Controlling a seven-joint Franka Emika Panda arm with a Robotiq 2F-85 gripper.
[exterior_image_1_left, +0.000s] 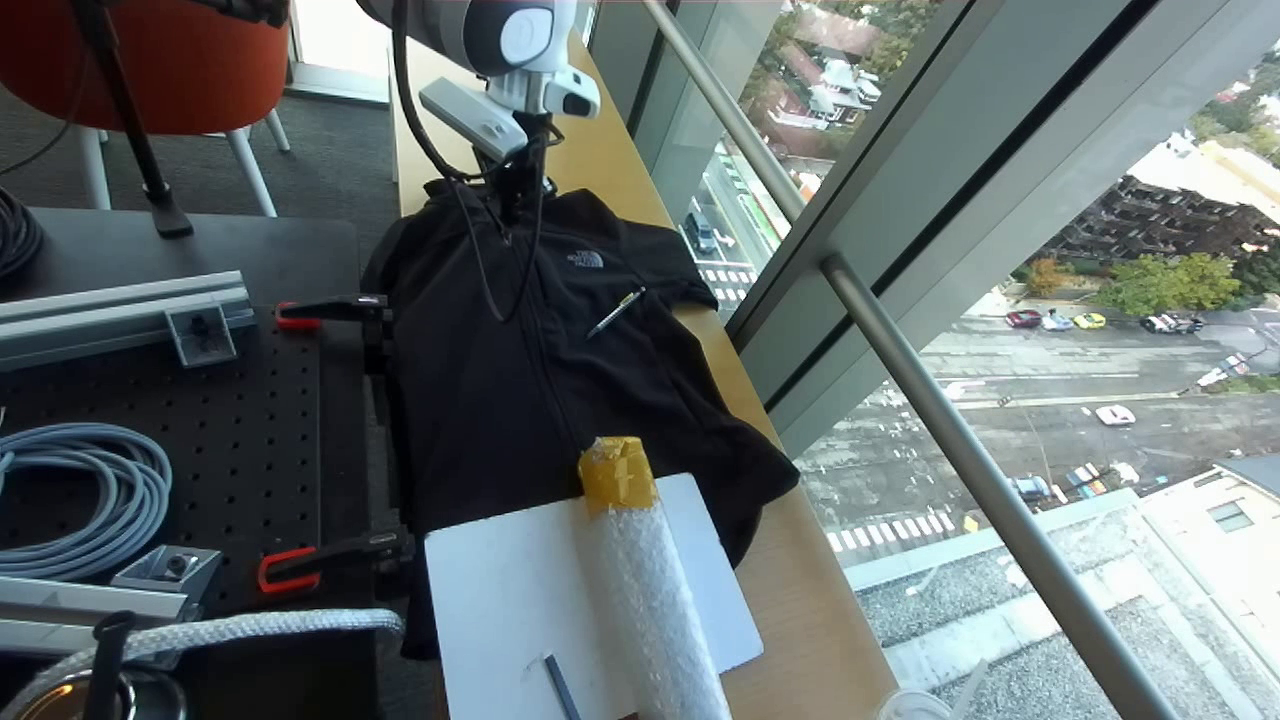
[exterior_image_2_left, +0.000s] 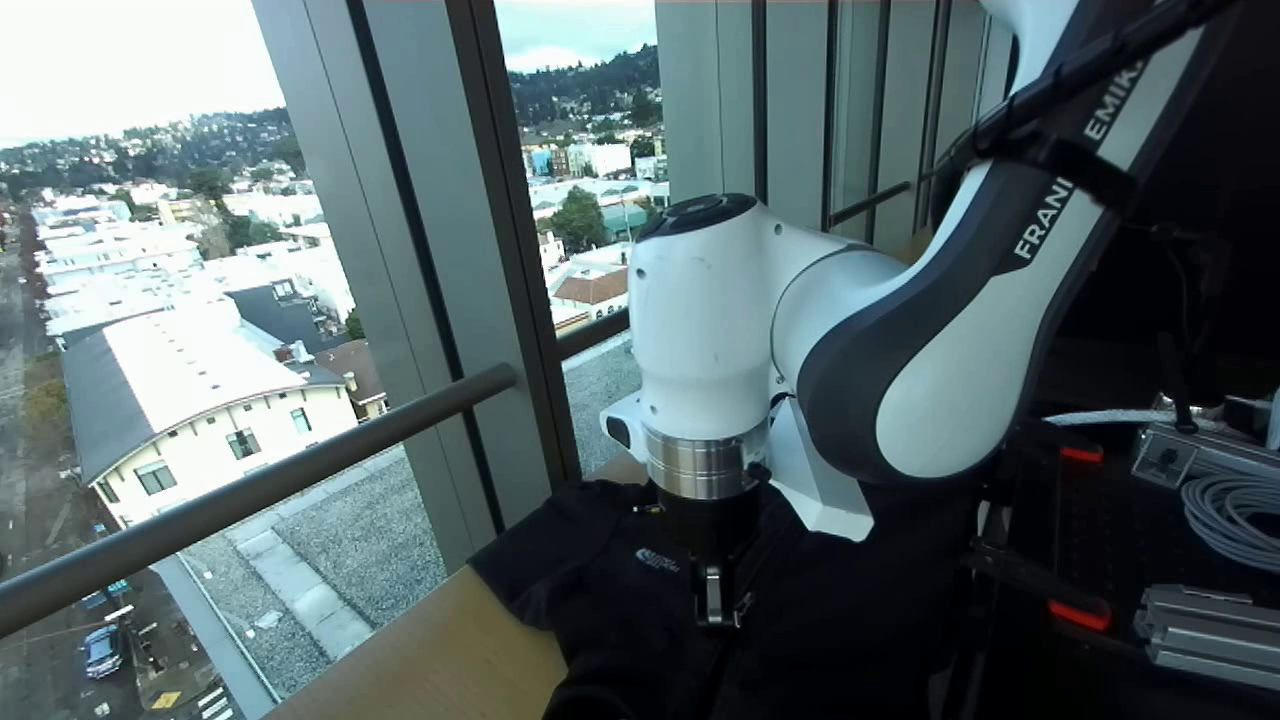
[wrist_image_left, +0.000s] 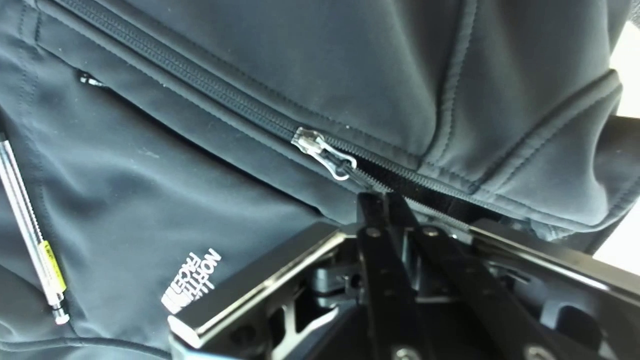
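Observation:
A black jacket (exterior_image_1_left: 480, 360) lies spread out on the wooden ledge, its front facing up. In the wrist view, a silver zipper slider (wrist_image_left: 310, 141) sits on the main zipper (wrist_image_left: 198, 78), whose teeth are joined on one side of it and parted on the other, toward the collar. From the slider's metal loop a dark cord pull (wrist_image_left: 358, 179) runs to the fingertips. My gripper is shut on that pull, low over the jacket near the collar. Exterior view 2 shows the gripper (exterior_image_2_left: 716, 612) pointing straight down at the cloth.
A pen (exterior_image_1_left: 617, 312) lies on the jacket's chest. A white board (exterior_image_1_left: 504, 588) and a bubble-wrapped roll (exterior_image_1_left: 654, 588) rest over the hem. Red-tipped clamps (exterior_image_1_left: 288, 569) and a black pegboard table (exterior_image_1_left: 240, 444) border one side, window and railing (exterior_image_1_left: 948, 432) the other.

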